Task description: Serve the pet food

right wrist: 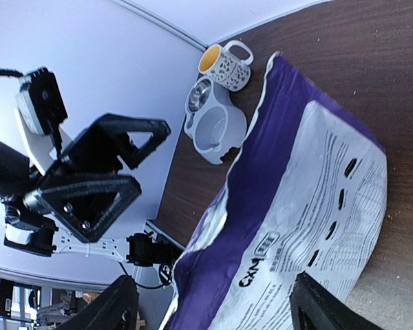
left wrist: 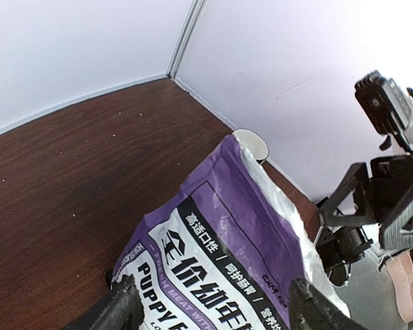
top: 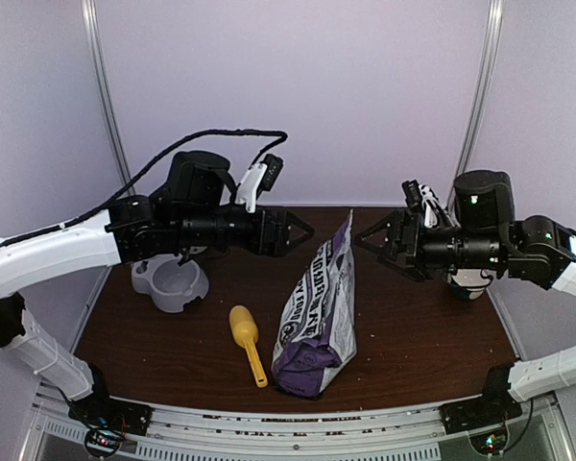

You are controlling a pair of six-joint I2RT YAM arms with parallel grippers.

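Observation:
The purple and white puppy food bag (top: 312, 327) stands mid-table, its top edge pointed up. My left gripper (top: 296, 230) is open just up and left of the bag's top, holding nothing. My right gripper (top: 376, 237) is open to the right of the bag, holding nothing. Both wrist views show the bag (left wrist: 206, 254) (right wrist: 296, 206) beyond the fingers. A yellow scoop (top: 245, 336) lies left of the bag. The grey pet bowl (top: 170, 283) sits at left.
A patterned mug (right wrist: 228, 69) stands behind the pet bowl. A small white cup (left wrist: 251, 143) is at the right, mostly hidden by the right arm in the top view. The front right of the table is clear.

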